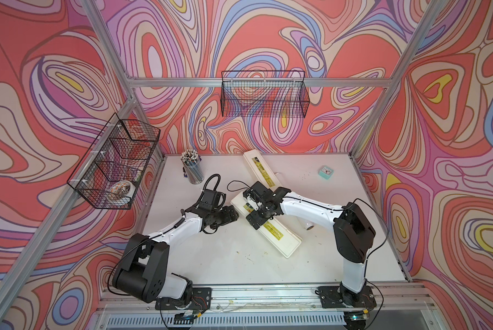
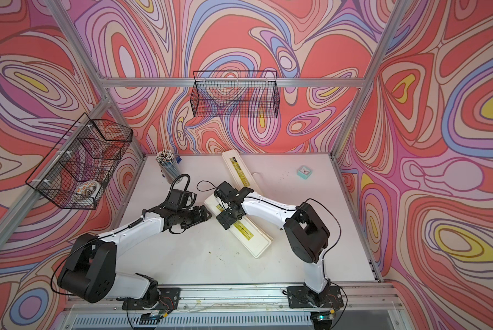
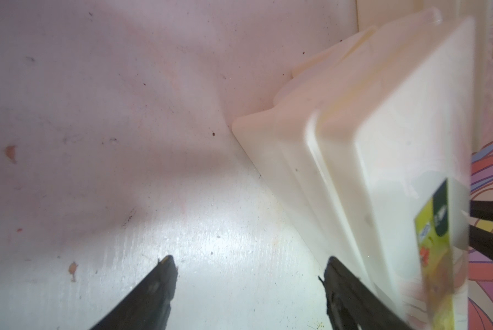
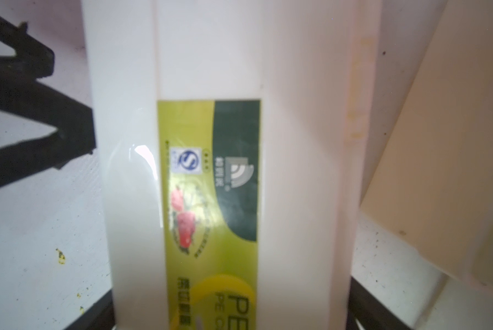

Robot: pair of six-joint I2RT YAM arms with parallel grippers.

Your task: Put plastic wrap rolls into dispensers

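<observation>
A long white dispenser (image 1: 285, 244) with a yellow-green label lies diagonally on the table. My right gripper (image 1: 252, 208) is over its upper half, open, with one finger on either side of the body in the right wrist view, where the printed label (image 4: 213, 220) faces up. Left of the dispenser's far end is my left gripper (image 1: 234, 214). Its fingers (image 3: 147, 297) stand part open with bare table between them, and the dispenser's end (image 3: 334, 143) rises to their right. A second dispenser (image 1: 259, 168) lies farther back. Whether either dispenser holds a wrap roll cannot be seen.
Back left stands a container of thin sticks (image 1: 192, 166). A small teal clock (image 1: 325, 172) sits back right. Behind the right forearm shows part of a pale cylindrical object (image 1: 309, 225). The front of the table is mostly free.
</observation>
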